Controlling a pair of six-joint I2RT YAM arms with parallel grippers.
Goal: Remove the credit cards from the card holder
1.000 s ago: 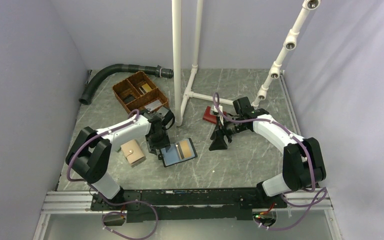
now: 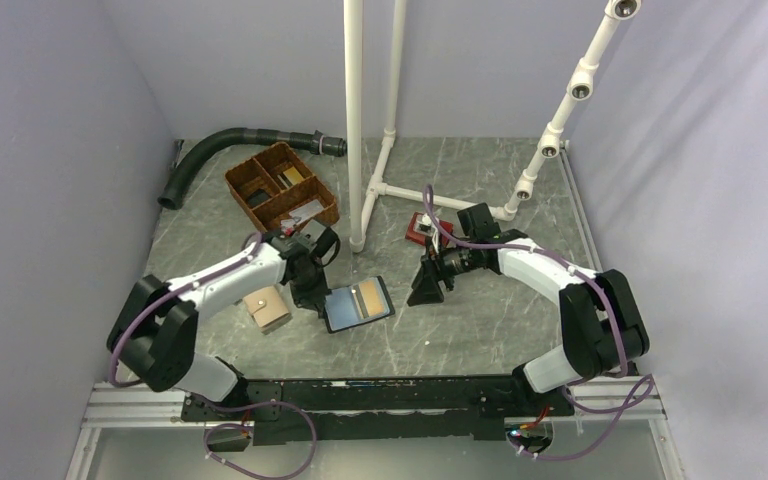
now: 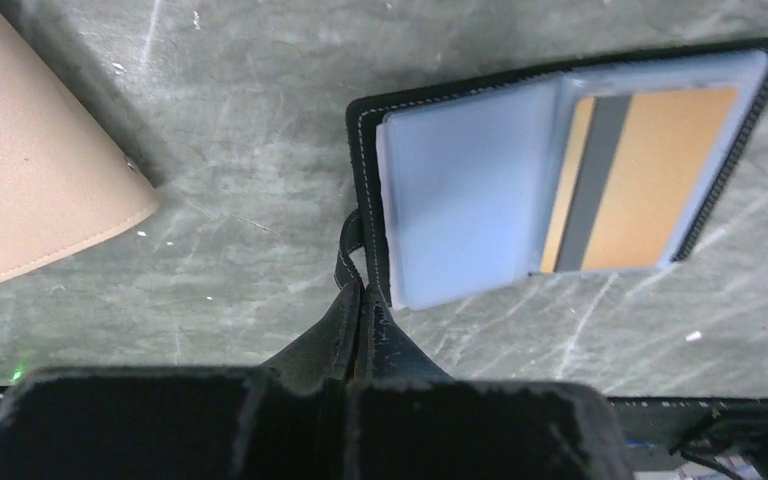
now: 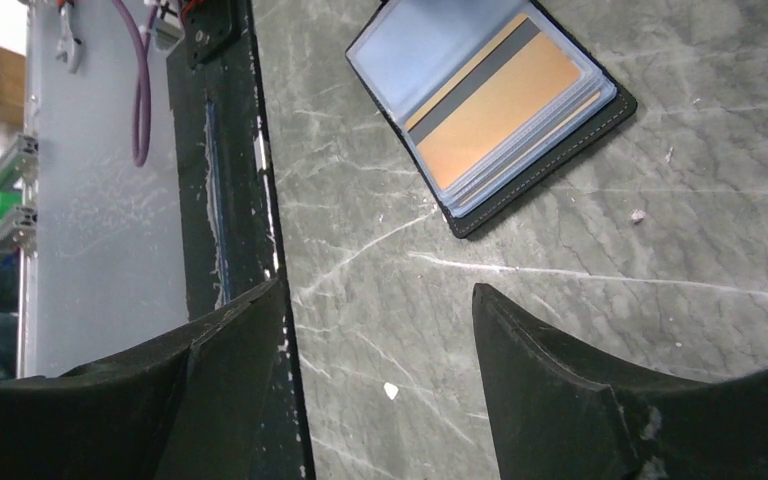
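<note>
The black card holder (image 3: 368, 175) lies open on the grey table, clear sleeves showing, with a tan card with a dark stripe (image 3: 660, 170) in the right-hand side. My left gripper is shut at the holder's left edge, a small black strap pinched between its fingertips. The top view shows it too (image 2: 315, 308). My right gripper is part open, empty, off to the right of the holder over bare table.
A beige case (image 2: 265, 308) lies left of the holder. Behind stand a divided wooden box (image 2: 260, 205), a red item (image 2: 418, 228) and white pipe posts (image 2: 354, 120). Table to the right is clear.
The left arm has shifted slightly toward the front left, its gripper at the holder's left edge. The right gripper has moved toward the front left, nearer the holder's level.
</note>
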